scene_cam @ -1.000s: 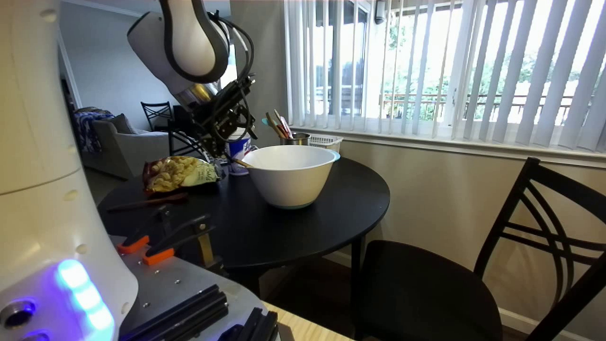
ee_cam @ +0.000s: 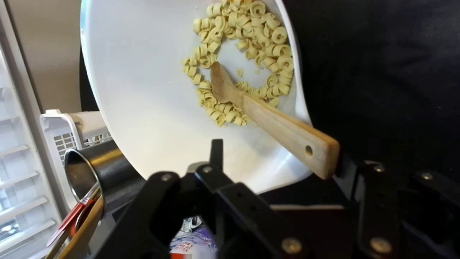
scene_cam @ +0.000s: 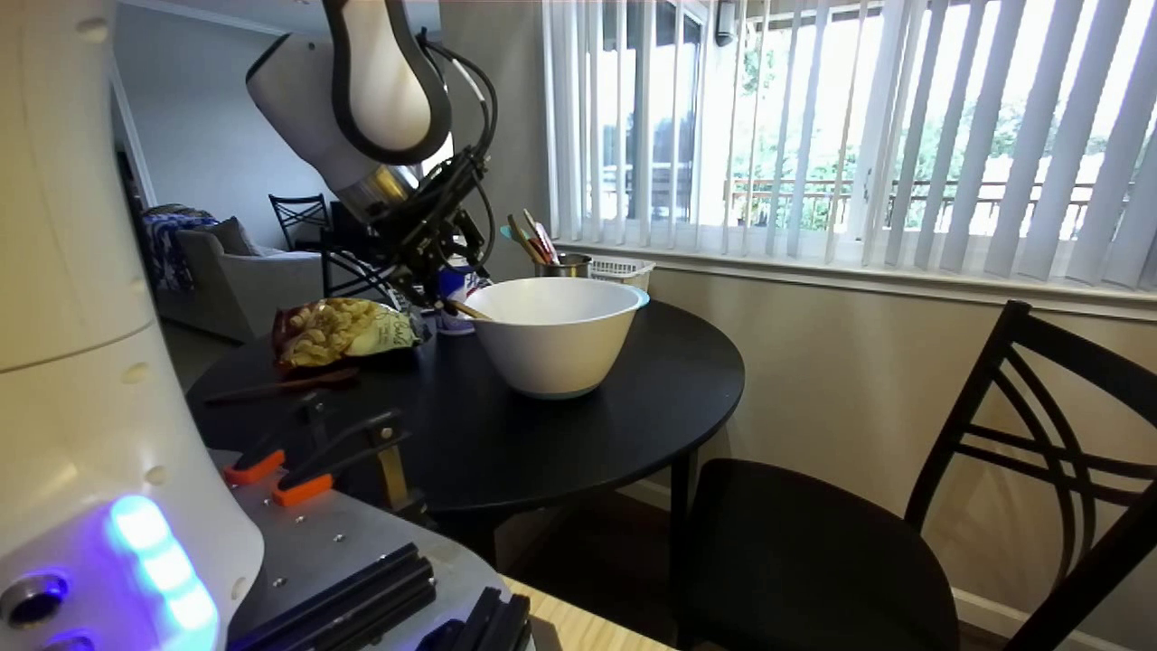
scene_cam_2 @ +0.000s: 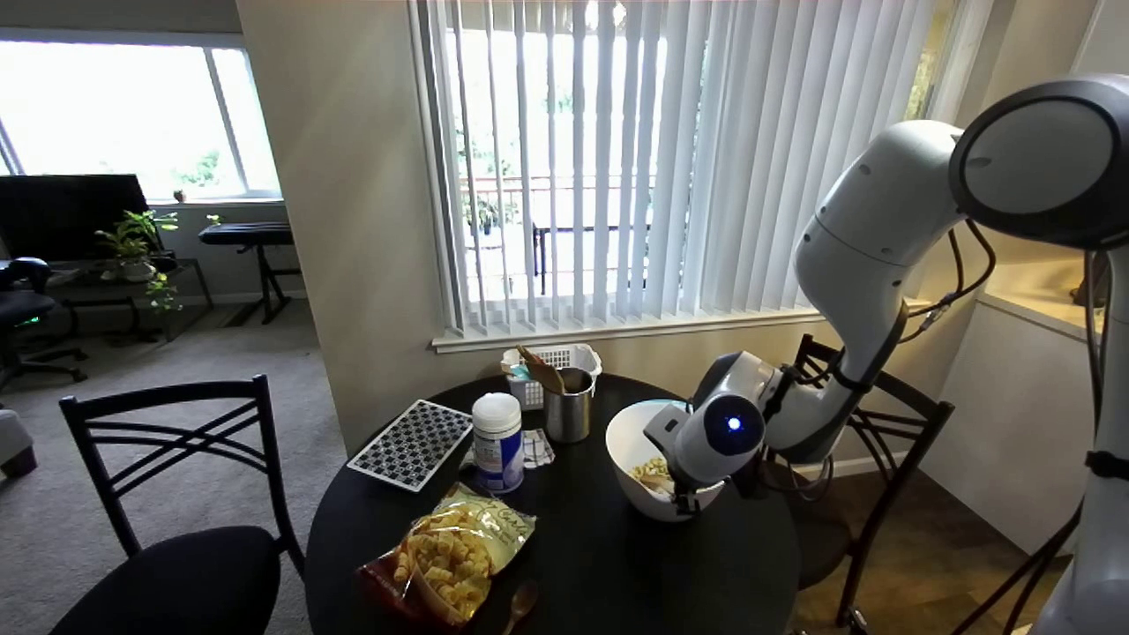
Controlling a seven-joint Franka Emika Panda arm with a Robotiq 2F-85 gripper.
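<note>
In the wrist view a white bowl [ee_cam: 142, 86] holds curled yellow pasta [ee_cam: 276, 47]. A wooden spoon [ee_cam: 284, 129] lies with its head among the pasta, its handle slanting out over the rim. My gripper stands part open across the handle end. The holed end of the handle is close to the right-hand finger; whether they touch I cannot tell. Exterior view 1 shows the gripper [scene_cam: 434, 284] at the left rim of the bowl [scene_cam: 559, 342]. From exterior view 2, the arm hides the handle and fingertips.
Left of the bowl are an open snack bag [scene_cam_2: 455, 556], a dark spoon [scene_cam_2: 520, 603] and a white-and-blue canister [scene_cam_2: 497, 444]. A metal utensil cup [scene_cam_2: 568, 407] and white basket [scene_cam_2: 529, 392] stand behind. The front right of the black table [scene_cam: 640, 423] is clear.
In exterior view 1 the arm has shifted a little to the right, and the spoon handle has shifted with it. The bowl has stayed in place.
</note>
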